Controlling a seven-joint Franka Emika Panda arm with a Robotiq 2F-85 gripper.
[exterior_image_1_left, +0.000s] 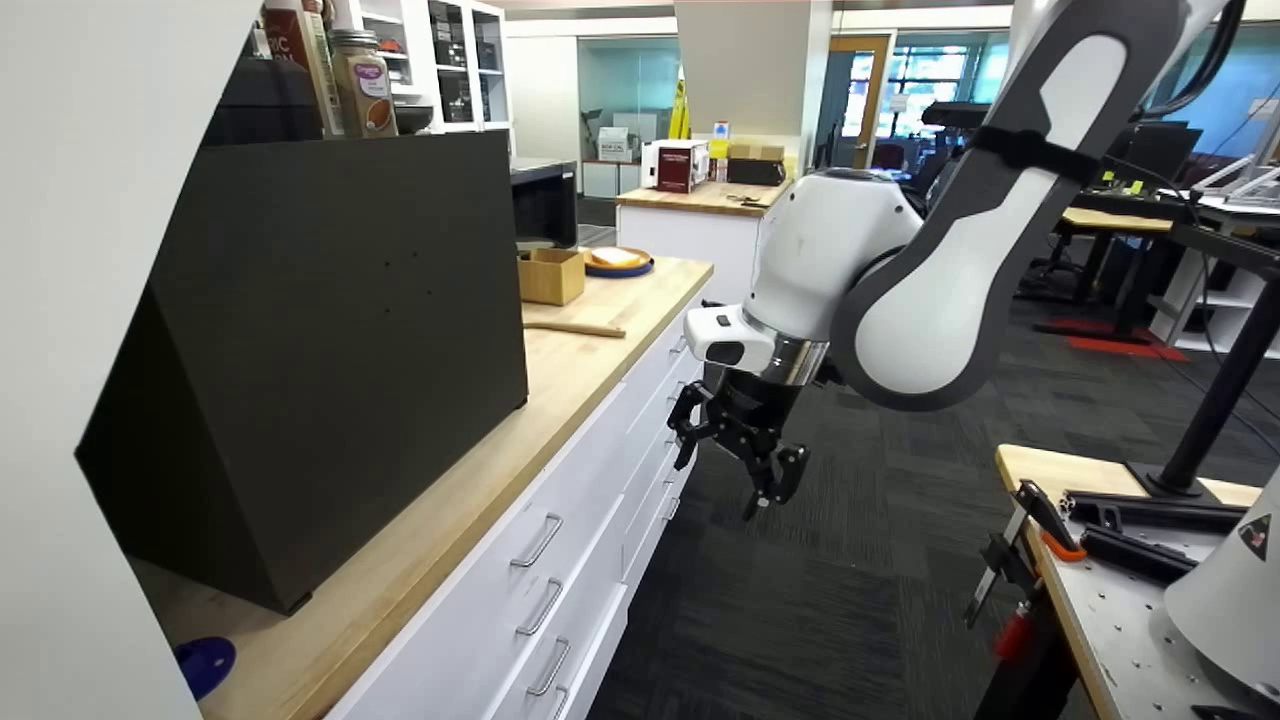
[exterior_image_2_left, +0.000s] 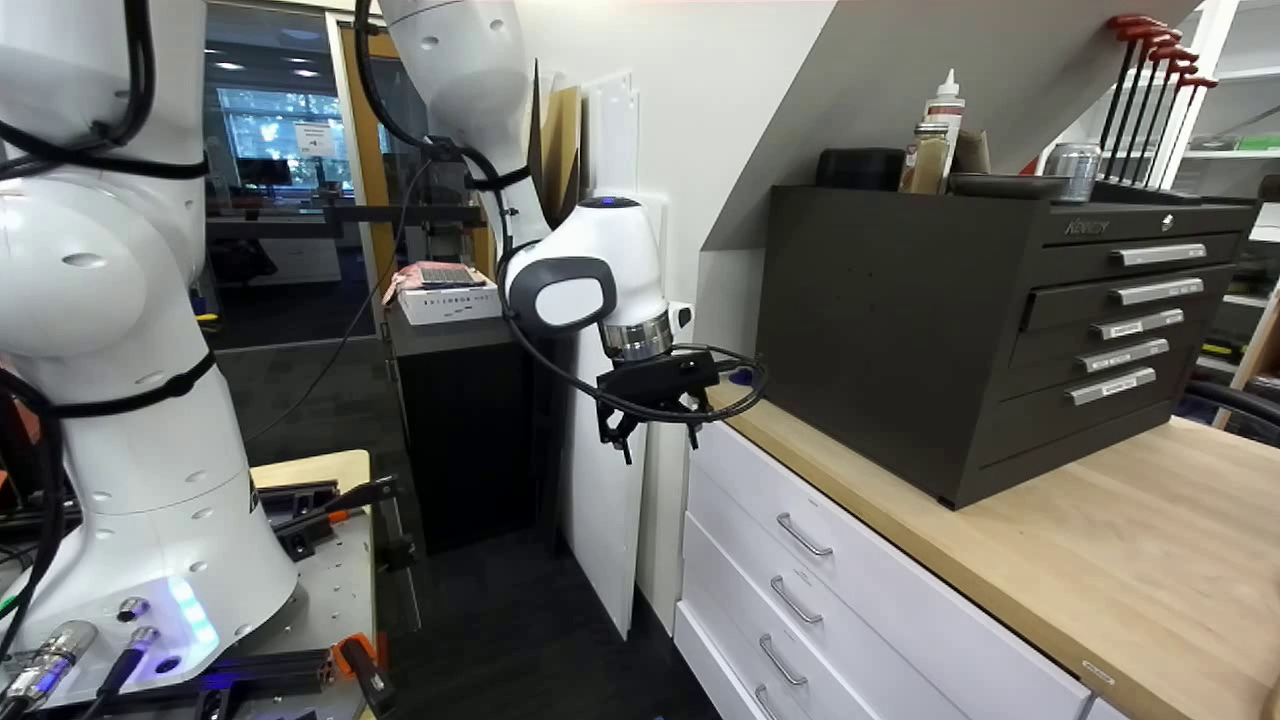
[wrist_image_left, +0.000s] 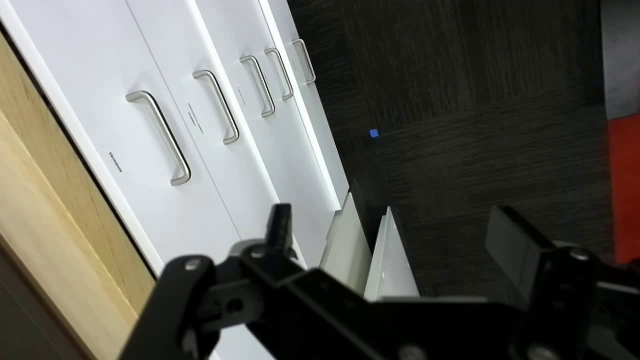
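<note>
My gripper (exterior_image_1_left: 720, 482) hangs in the air beside the white drawer fronts, over the dark floor. Its fingers are apart and empty. In the wrist view, the two black fingers (wrist_image_left: 279, 229) frame the base of the cabinet and some carpet. A column of white drawers (wrist_image_left: 174, 198) with metal bar handles (wrist_image_left: 160, 135) fills the left of that view, all of them looking closed. From the second exterior view, the gripper (exterior_image_2_left: 660, 449) is seen to the left of the drawer front (exterior_image_2_left: 840, 576), below the countertop edge, touching no handle.
A dark tool chest (exterior_image_2_left: 888, 336) stands on the wooden countertop (exterior_image_2_left: 1152, 552). Farther along lie a wooden box (exterior_image_1_left: 552, 278), a wooden stick (exterior_image_1_left: 573, 328) and a plate (exterior_image_1_left: 618, 271). Opposite is the robot's table (exterior_image_1_left: 1122, 642). Open floor separates it from the drawers.
</note>
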